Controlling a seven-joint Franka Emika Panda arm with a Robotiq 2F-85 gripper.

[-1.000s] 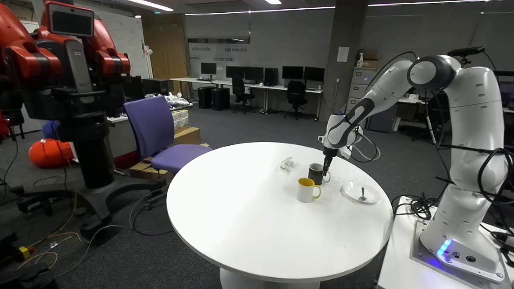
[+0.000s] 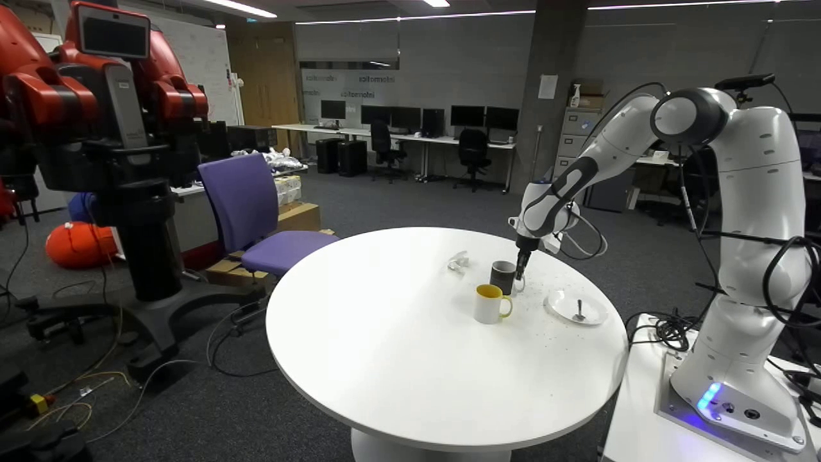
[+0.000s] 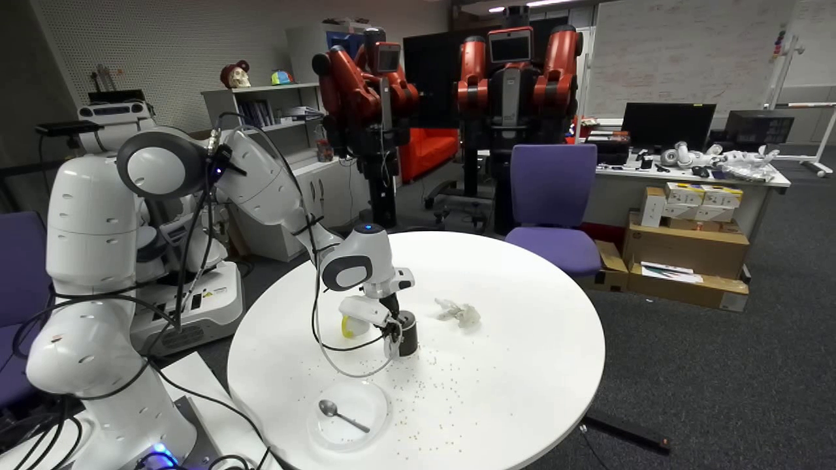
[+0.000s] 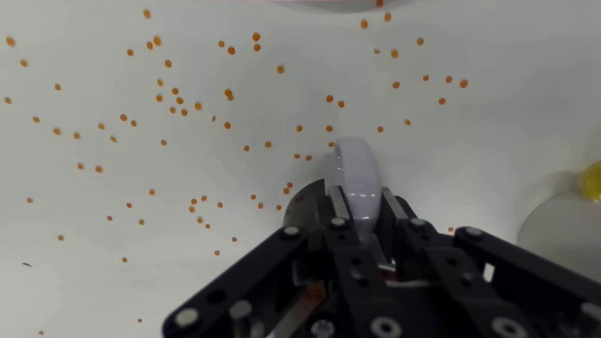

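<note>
A dark mug (image 2: 502,278) with a pale handle stands upright on the round white table. My gripper points down at it, shut on the handle (image 4: 358,169), which shows between the two fingers in the wrist view. In exterior view 2 the dark mug (image 3: 407,335) is just right of the fingers, and the arm partly covers it. The mug's inside is mostly hidden behind my fingers in the wrist view. Close beside it is a white mug with a yellow inside (image 2: 488,307).
A white plate (image 3: 368,391) with a spoon (image 3: 342,415) lies near the table's edge. Crumpled plastic (image 3: 460,313) sits beyond the dark mug. Small orange bits (image 4: 227,92) are scattered over the tabletop. The table's left half in exterior view 1 is bare.
The dark mug has shifted slightly to the left in exterior view 1, and its handle has turned a little against my fingers. The arm looks almost unmoved.
</note>
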